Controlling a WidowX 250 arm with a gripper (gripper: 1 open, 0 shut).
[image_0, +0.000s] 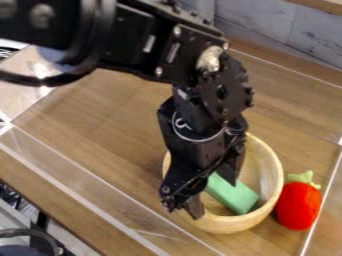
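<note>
My black gripper is open and reaches down over a pale wooden bowl, its fingers at the left part of the bowl's inside. A green block lies in the bowl, partly behind the gripper. A red plush vegetable with a green top, like a tomato or strawberry, sits just right of the bowl.
The wooden table is clear to the left and behind. A grey wall stands at the back. Cables and metal parts lie beyond the table's lower left edge.
</note>
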